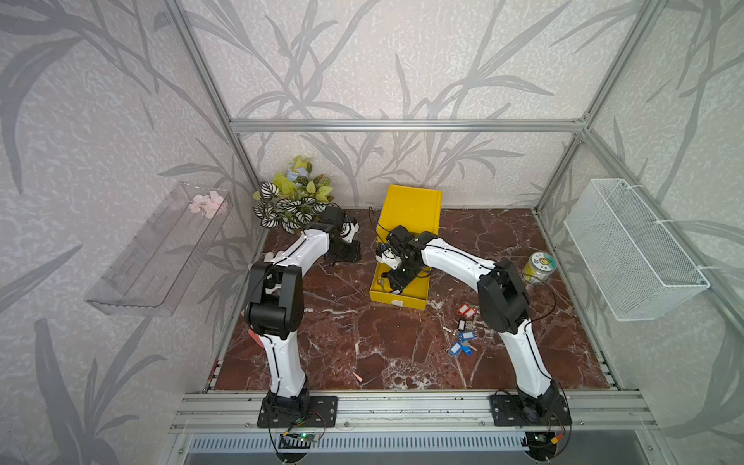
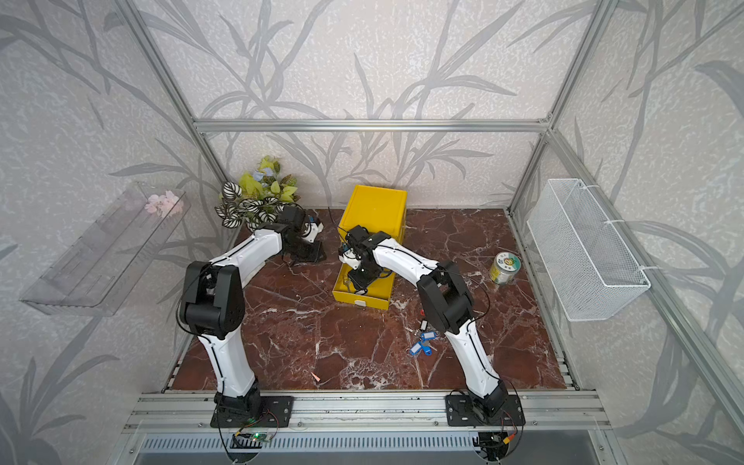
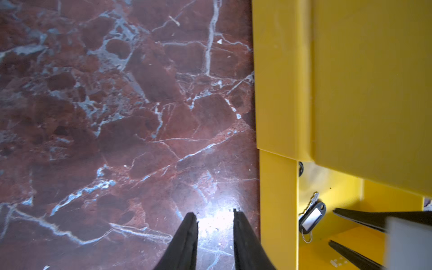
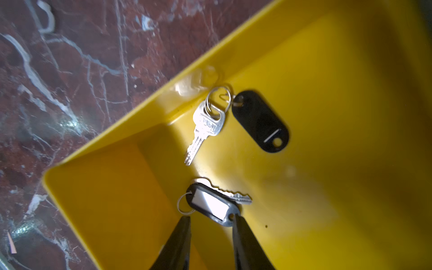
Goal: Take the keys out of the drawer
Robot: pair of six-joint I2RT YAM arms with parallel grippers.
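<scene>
In the right wrist view the open yellow drawer (image 4: pixel 337 180) holds two key sets. A silver key (image 4: pixel 207 119) with a black tag (image 4: pixel 260 120) lies by the side wall; another key with a white-labelled tag (image 4: pixel 211 204) lies near a corner. My right gripper is open over this second set, inside the drawer, with nothing seen held. My left gripper is open with nothing between its fingers, above the bare table just left of the yellow box (image 3: pixel 360 76).
Loose key tags (image 1: pixel 465 341) lie right of the drawer, a can (image 1: pixel 540 263) farther right, a plant (image 1: pixel 290 193) at the back left. The front-left table is mostly clear.
</scene>
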